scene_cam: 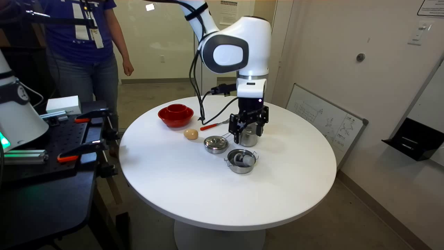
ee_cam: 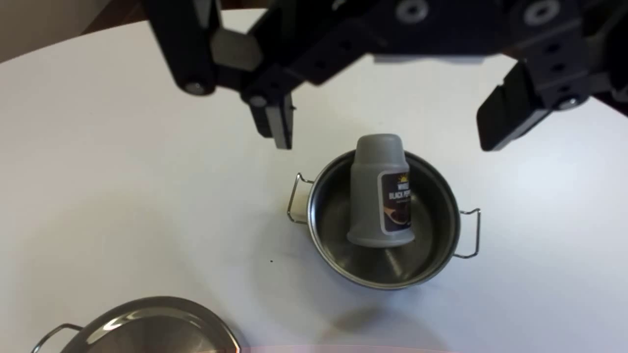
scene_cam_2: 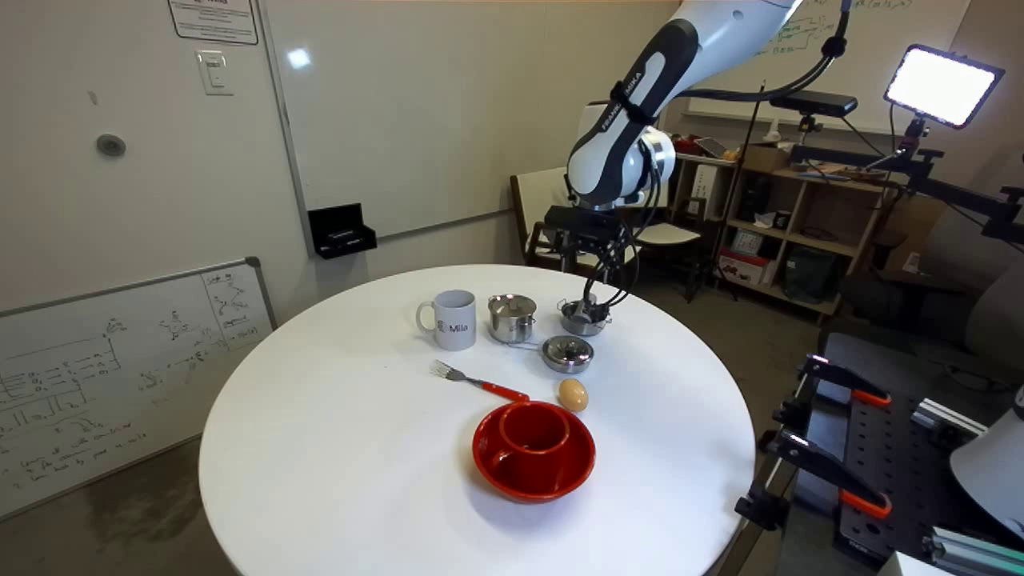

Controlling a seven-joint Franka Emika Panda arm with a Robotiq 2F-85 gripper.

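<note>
A grey pepper shaker point(ee_cam: 377, 194) with a dark label lies inside a small two-handled metal pot point(ee_cam: 432, 253); the same shaker point(scene_cam: 248, 160) and pot point(scene_cam: 240, 168) show in exterior view 1. My gripper is open, its two fingers wide apart with nothing between them. In the wrist view the fingers hang above the far side of the pot, clear of the shaker. From exterior view 1, the gripper point(scene_cam: 248, 132) appears in front of a taller lidded pot point(scene_cam: 248, 139), partly hiding it. Exterior view 2 shows that lidded pot point(scene_cam_2: 511, 318) whole.
Beside the pots sits a low lidded pan point(scene_cam_2: 567, 354). A grey mug point(scene_cam_2: 455, 322), a red-handled fork point(scene_cam_2: 490, 387), a brown egg point(scene_cam_2: 573, 394) and a red bowl point(scene_cam_2: 490, 480) holding a red cup point(scene_cam_2: 534, 437) stand farther off. The table's front point(scene_cam: 233, 200) is bare.
</note>
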